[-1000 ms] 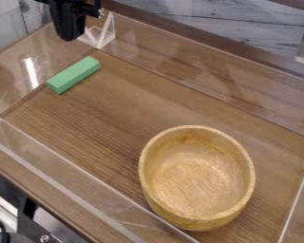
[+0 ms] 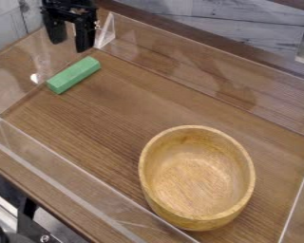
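Observation:
My black gripper (image 2: pixel 68 36) hangs at the top left, above and a little behind a green block (image 2: pixel 73 74) that lies on the wooden surface. The gripper stands open, as far as its small dark fingers show. A round tan bowl (image 2: pixel 196 177) sits at the lower right.
The wooden table (image 2: pixel 155 85) is clear across the middle and upper right. Pale edges bound it along the left and right sides. A clear object stands just right of the gripper at the top.
My gripper has come down into view and moved left over the last second. The green block and the bowl have not moved.

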